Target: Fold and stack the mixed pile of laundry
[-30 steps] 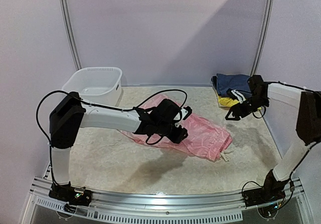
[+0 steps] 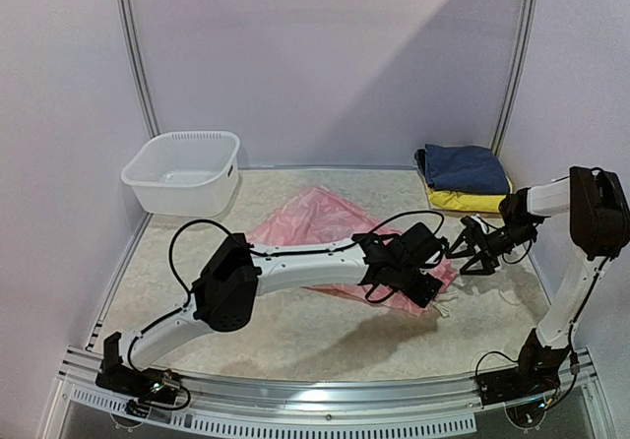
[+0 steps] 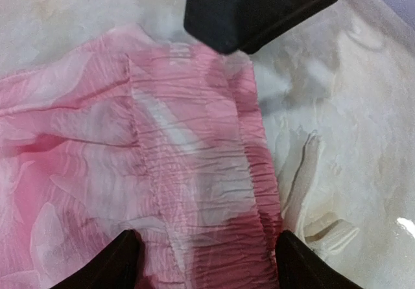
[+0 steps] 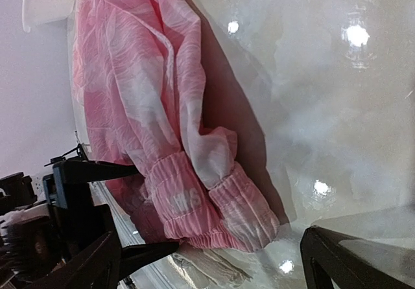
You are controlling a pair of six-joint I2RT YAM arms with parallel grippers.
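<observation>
A pink, sheer garment (image 2: 300, 218) with a gathered edge (image 3: 194, 153) and pale strings (image 3: 305, 185) lies on the table. My left gripper (image 2: 428, 286) is low over its right end; in the left wrist view the two fingertips straddle the gathered edge, part open. My right gripper (image 2: 463, 254) stands open just right of that end. In the right wrist view, the left gripper's fingers are beside the gathered pink cuff (image 4: 181, 198). Whether they touch it is unclear.
A folded navy item (image 2: 463, 168) lies on a yellow one (image 2: 463, 203) at the back right. An empty white basket (image 2: 180, 173) stands at the back left. The table front is clear.
My left gripper has moved right and down to the garment's right end. The right gripper has moved down, nearer that same end.
</observation>
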